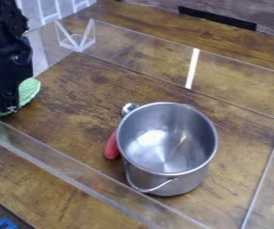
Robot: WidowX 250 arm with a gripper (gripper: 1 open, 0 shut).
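Observation:
My black gripper (8, 106) is low at the left edge of the camera view, its tip down on a green cloth-like item (25, 94) and partly covering it. The fingers look shut; whether any of the green item is between them is unclear. A steel pot (166, 143) with a wire handle stands right of centre, well apart from the gripper.
A red object (111, 147) with a silver end lies against the pot's left side. Clear acrylic walls (233, 85) surround the wooden work area (91, 98), whose middle and back are free. A blue object (1, 223) shows at the bottom left corner.

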